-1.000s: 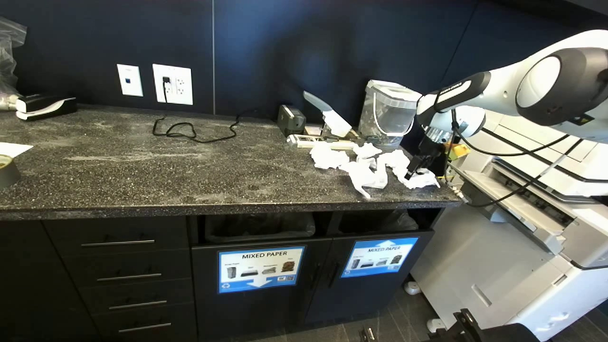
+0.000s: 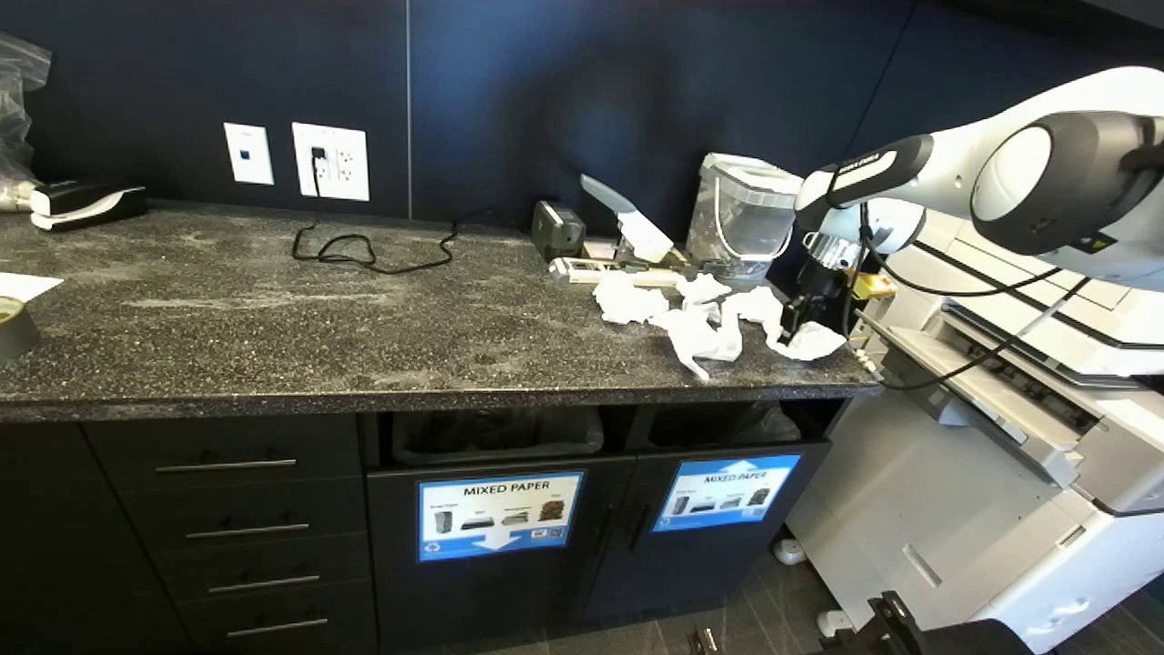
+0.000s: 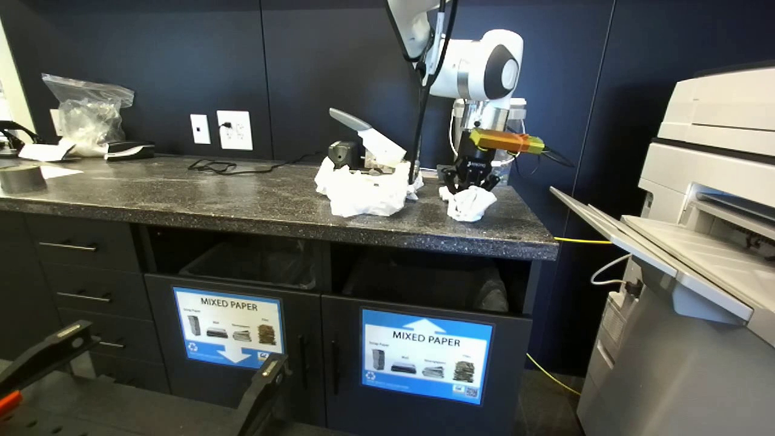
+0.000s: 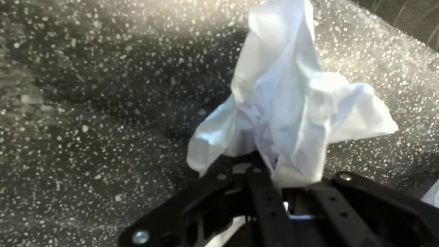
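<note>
A crumpled white paper (image 4: 284, 94) fills the middle of the wrist view, and my gripper is shut on its lower part. In exterior view 2 the gripper (image 3: 468, 188) points down near the counter's right end, with the same paper (image 3: 470, 204) under its fingers. The paper is at or just over the counter; I cannot tell whether it touches. Other crumpled white papers (image 3: 367, 190) lie in a heap to the left, seen also as a spread of paper (image 2: 704, 327) in exterior view 1.
Behind the papers stand a clear bin with a handle (image 2: 747, 213), a paper cutter (image 2: 633, 229) and a small dark box (image 2: 558, 229). Below are two open cabinet slots with "MIXED PAPER" signs (image 3: 426, 353). A printer (image 2: 1015, 415) stands to the right. The counter's left (image 2: 327, 317) is mostly clear.
The gripper has shifted slightly to the right in exterior view 1, and the paper at its fingers has changed shape. The other papers lie as before.
</note>
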